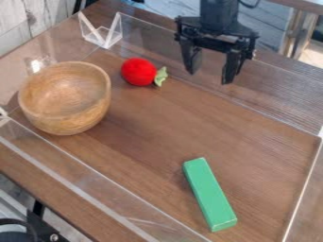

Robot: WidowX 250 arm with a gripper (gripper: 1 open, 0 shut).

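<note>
My black gripper (211, 60) hangs over the back middle of the wooden table, its fingers spread wide with nothing visible between them. A red plush tomato (139, 71) with a green top lies left of it and lower in the view. A wooden bowl (66, 112) stands at the left, and a green rectangular block (210, 194) lies at the front right.
The table (164, 142) has a large clear middle. Transparent strips run along its sides, and a clear angular piece (101, 33) stands at the back left. Light wooden framing is at the top right.
</note>
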